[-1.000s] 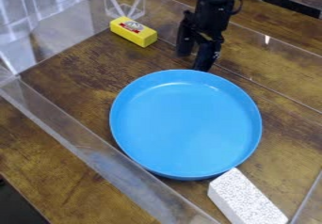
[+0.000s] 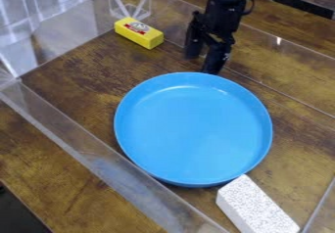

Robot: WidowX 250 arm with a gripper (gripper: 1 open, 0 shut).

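Note:
My black gripper [image 2: 210,45] stands at the top centre of the camera view, low over the wooden table, just behind a blue plate [image 2: 193,129] and right of a yellow box [image 2: 137,32]. Its fingers are dark and small; it looks open, though what lies between them is hard to make out. The blue plate is empty.
A white speckled block [image 2: 256,206] lies at the bottom right, beside the plate. Clear plastic walls border the area. The wooden surface [image 2: 72,90] left of the plate is bare, as is the area to its right.

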